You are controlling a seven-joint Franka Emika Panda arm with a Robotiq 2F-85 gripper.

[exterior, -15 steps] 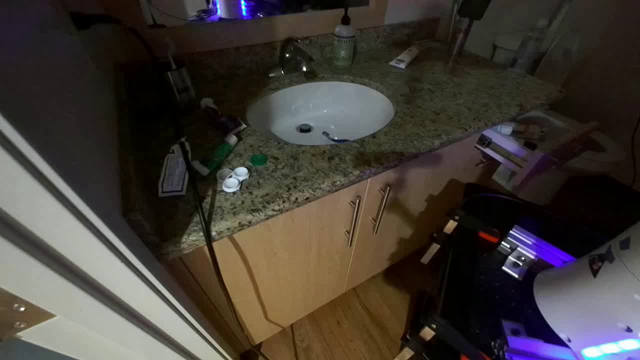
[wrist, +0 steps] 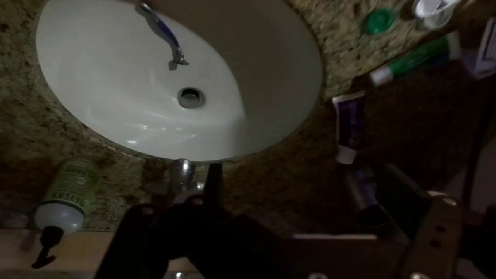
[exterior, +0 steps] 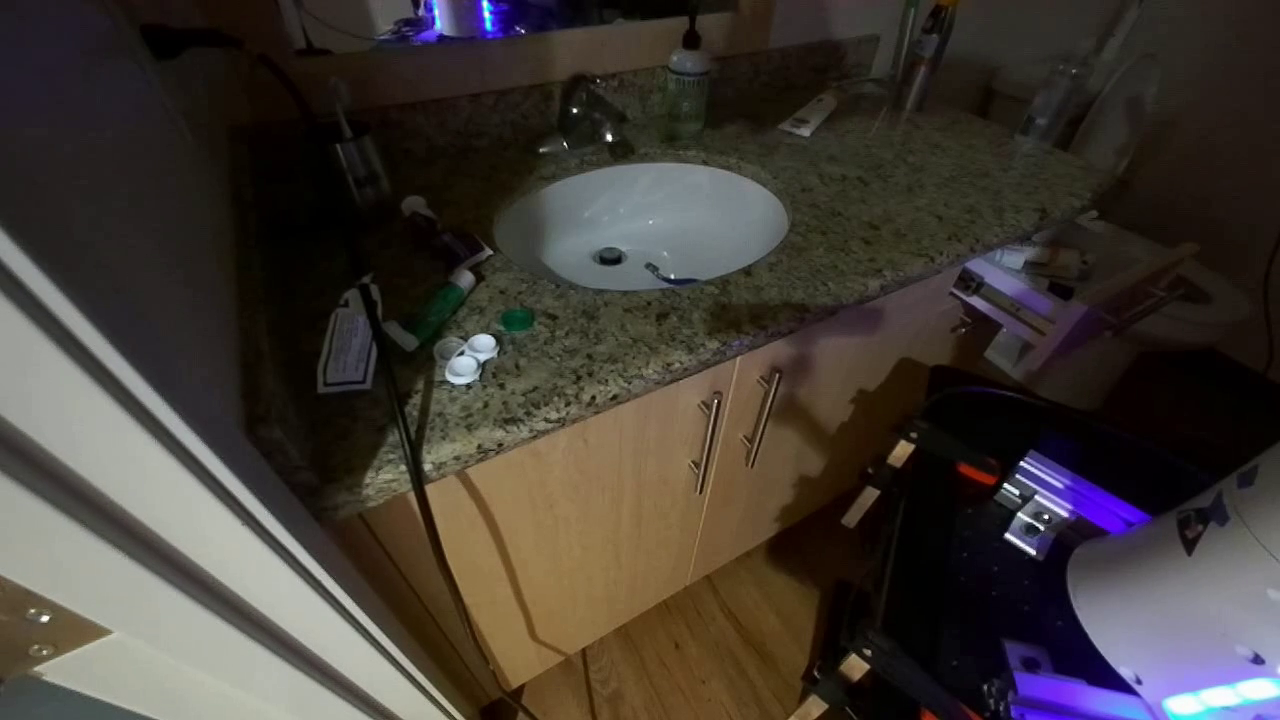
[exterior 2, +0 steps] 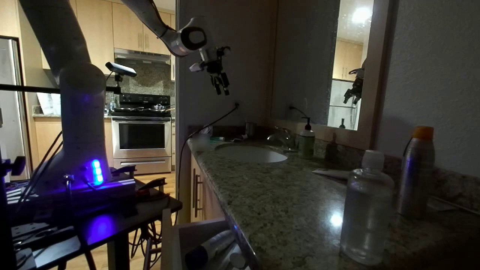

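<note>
High above the counter, my gripper (exterior 2: 221, 92) points downward, apart from everything. Its fingers are spread wide in the wrist view, with nothing held between them. Below lies the white oval sink (wrist: 116, 102); a blue razor (wrist: 162, 31) rests in it near the drain (wrist: 190, 98). Left of the basin are a purple tube (wrist: 349, 123), a green tube (wrist: 418, 58) and a green cap (wrist: 380, 21). A dark metal cup (wrist: 362, 186) appears by the right finger, partly covered by it. The gripper is outside exterior view 1.
The faucet (exterior: 588, 114) and a soap pump bottle (exterior: 687, 90) stand behind the sink. A clear bottle (exterior 2: 368, 211) and a spray can (exterior 2: 417, 173) occupy the counter's other end. An open drawer (exterior 2: 198, 229) juts out. A black cable (exterior: 402, 420) hangs across the counter's left side.
The counter items have stayed put.
</note>
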